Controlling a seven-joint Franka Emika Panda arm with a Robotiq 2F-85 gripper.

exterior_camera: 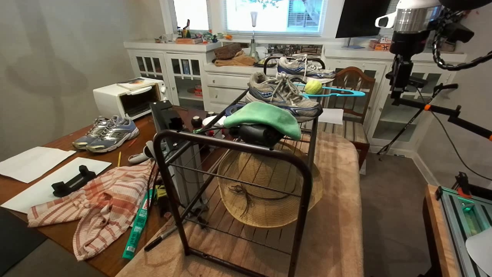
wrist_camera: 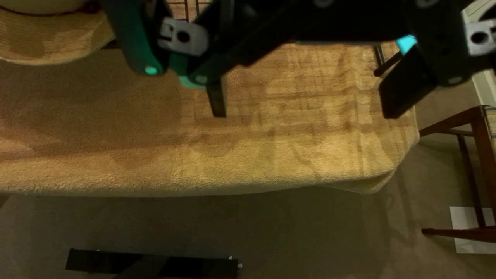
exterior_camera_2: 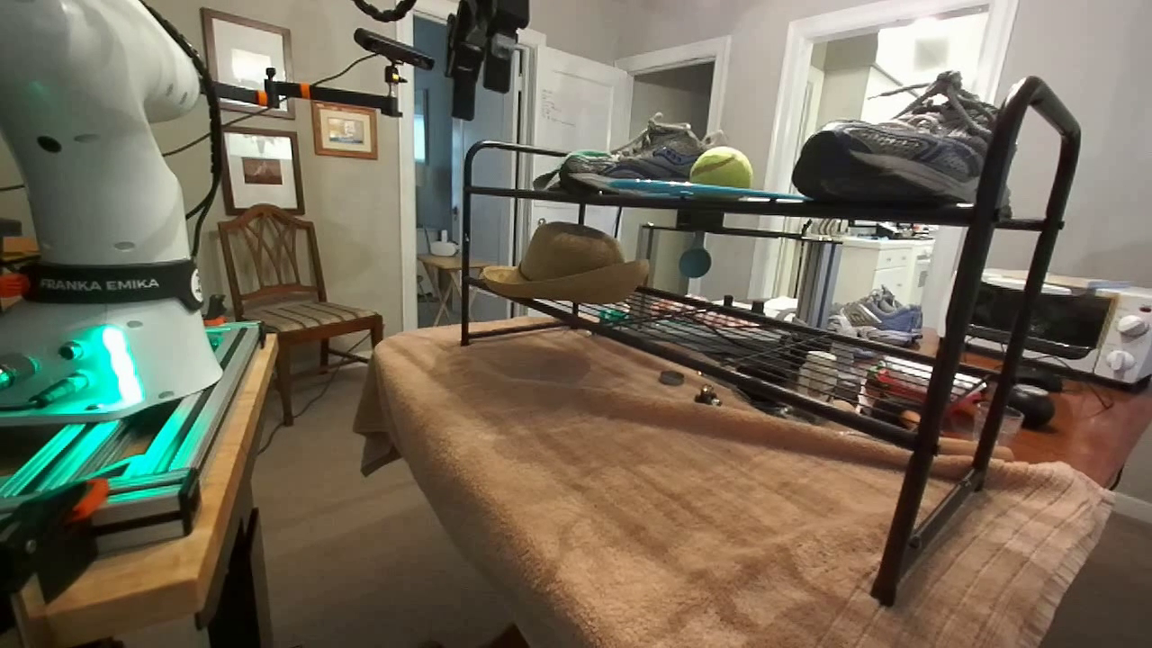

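My gripper is open in the wrist view, with its two dark fingertips wide apart and only the tan towel visible far below the gap. In exterior view 1 the gripper (exterior_camera: 400, 83) hangs in the air to the right of a dark metal rack (exterior_camera: 240, 147). Grey-blue sneakers (exterior_camera: 281, 94), a yellow-green tennis ball (exterior_camera_2: 721, 168), a light-blue hanger (exterior_camera: 343, 94) and a green cloth (exterior_camera: 265, 118) lie on the rack's top. A straw hat (exterior_camera: 258, 203) rests on the lower shelf. The gripper touches none of these.
Tan towel (exterior_camera_2: 605, 464) covers the table under the rack, with bare room in front of it. A wooden chair (exterior_camera_2: 270, 259) stands beyond the far end. Another table, left in exterior view 1, holds a striped cloth (exterior_camera: 108, 198), more sneakers (exterior_camera: 113, 134) and a toaster oven (exterior_camera: 110, 99).
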